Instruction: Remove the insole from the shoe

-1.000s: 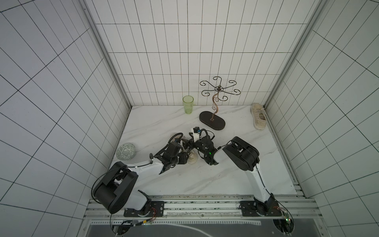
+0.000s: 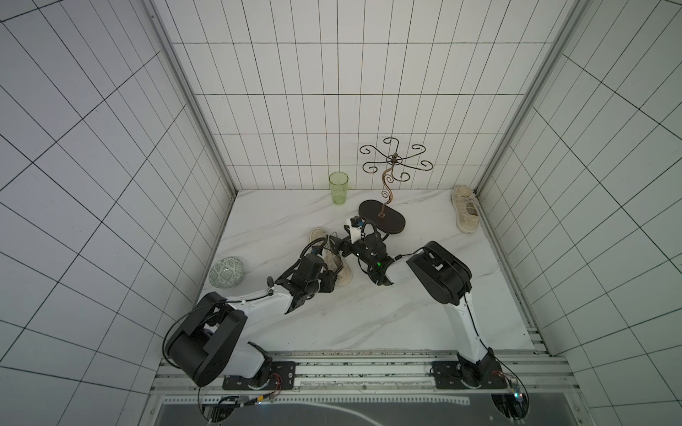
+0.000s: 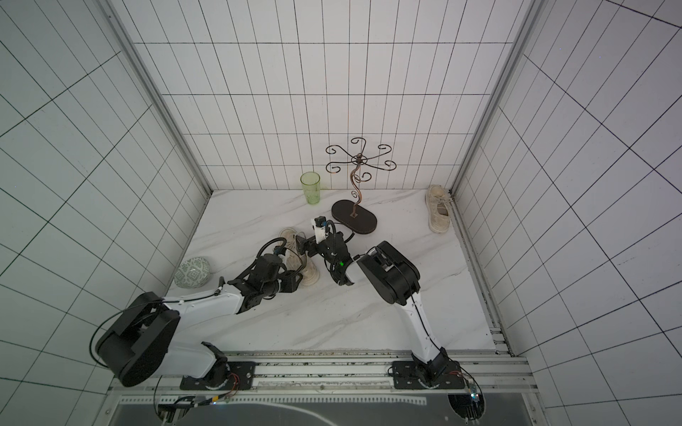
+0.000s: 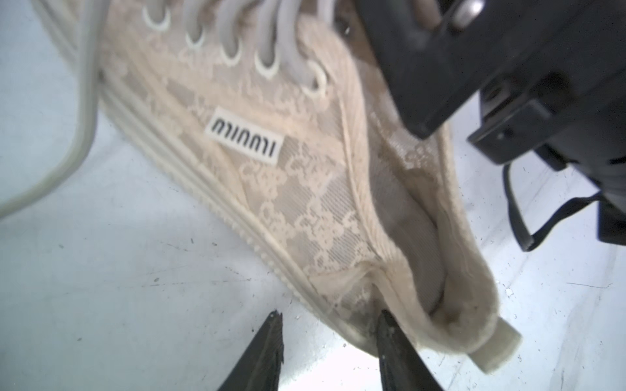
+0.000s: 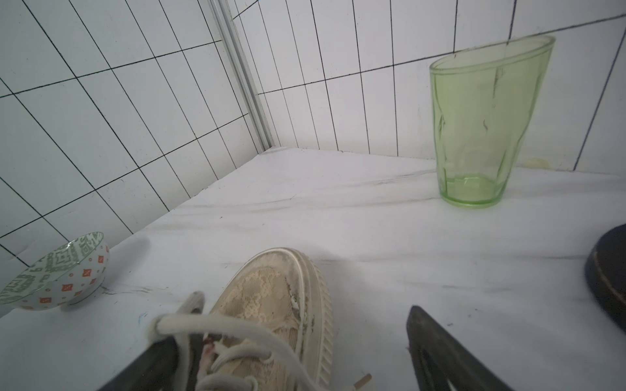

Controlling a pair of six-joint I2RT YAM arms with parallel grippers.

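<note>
A beige lace shoe point(image 4: 300, 195) lies at the middle of the table, laces on top; inside its heel opening the grey insole point(image 4: 414, 247) shows. My left gripper is open at the heel end, one finger against or very near the side wall. My right gripper is open over the laced front of the shoe, with a white lace point(image 5: 234, 329) crossing near its left finger. In the top views both grippers crowd over the shoe and partly hide it.
A green glass point(image 2: 339, 186) and a metal stand on a dark base point(image 2: 373, 213) are at the back. A patterned bowl point(image 2: 226, 272) sits at left, a second shoe point(image 2: 465, 208) at back right. The front of the table is clear.
My right gripper has moved toward the back of the table, uncovering more of the shoe. The left gripper has barely moved.
</note>
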